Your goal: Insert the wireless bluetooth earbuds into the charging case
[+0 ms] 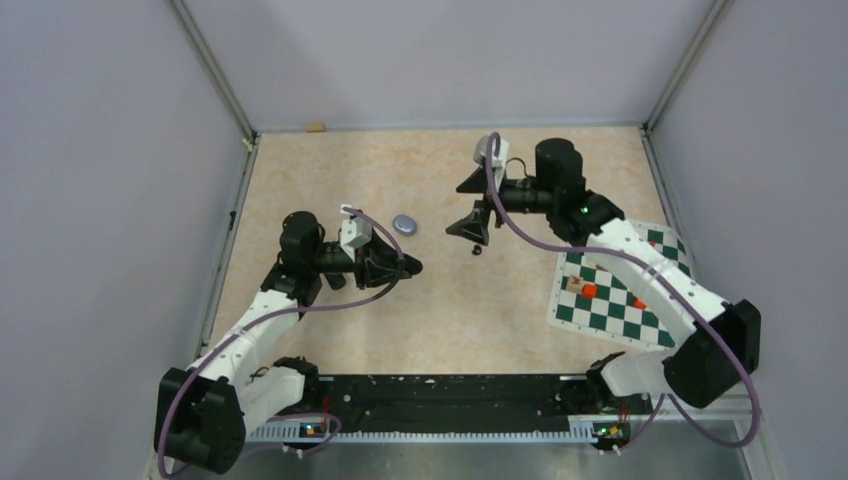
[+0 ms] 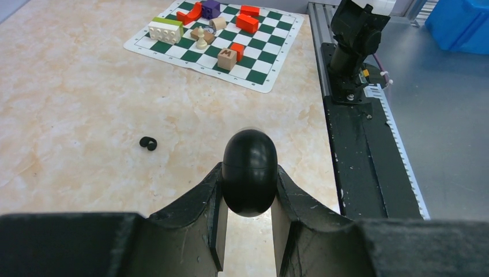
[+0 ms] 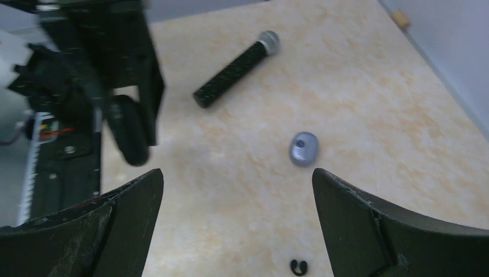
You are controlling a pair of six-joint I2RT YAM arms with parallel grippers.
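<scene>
A smooth black rounded case with a faint seam is clamped between the fingertips of my left gripper, held above the table. Two small black earbuds lie close together on the bare tabletop, also visible as a dark spot from above. My right gripper hangs over the table near them, spread wide. Its fingers have nothing between them in the right wrist view, where the earbuds appear at the bottom edge. The case is blurred at the left there.
A grey-blue oval object rests between the arms, toward the back. A black microphone lies near the left arm. On the right, a green-and-white checkered mat carries several blocks. The table's front middle is clear.
</scene>
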